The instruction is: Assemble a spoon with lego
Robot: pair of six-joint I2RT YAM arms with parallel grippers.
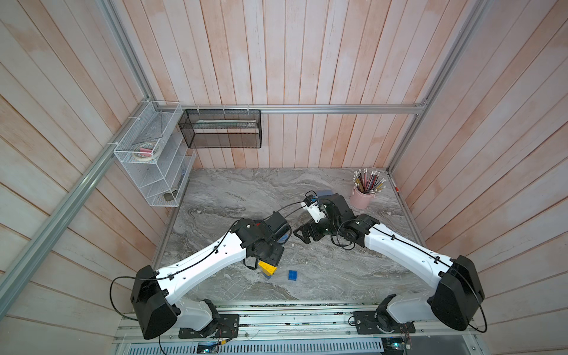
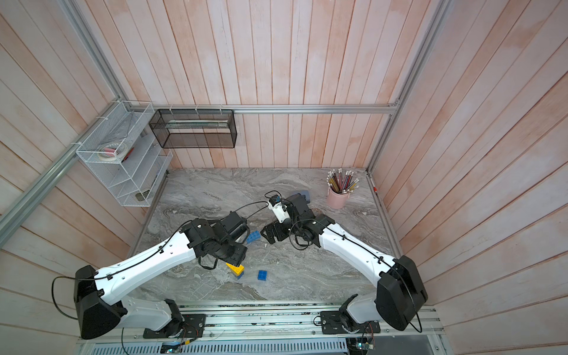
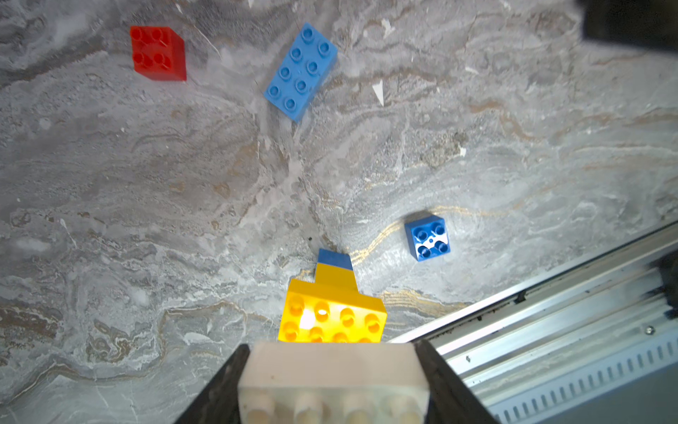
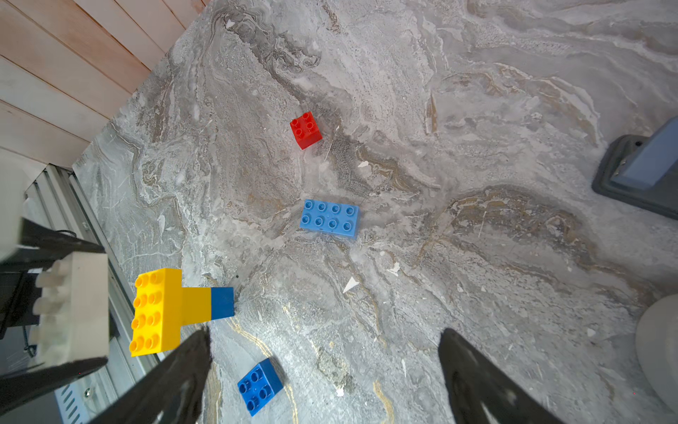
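My left gripper is shut on a white brick (image 4: 88, 311), whose studs show in both wrist views. Below it stands a stack with a wide yellow brick (image 4: 171, 311) on top, a smaller yellow brick (image 4: 195, 305) under that and a blue brick (image 4: 222, 302) at the foot. In the right wrist view a gap shows between the white brick and the stack. My right gripper is open and empty over the table. Loose on the table lie a red brick (image 3: 156, 53), a light-blue brick (image 3: 302, 70) and a dark-blue brick (image 3: 428, 238).
A pink cup (image 1: 361, 200) of pencils stands at the back right. A grey-blue object (image 4: 649, 159) lies on the table near the right arm. The front rail (image 3: 558, 318) runs close to the stack. Much of the marble table is clear.
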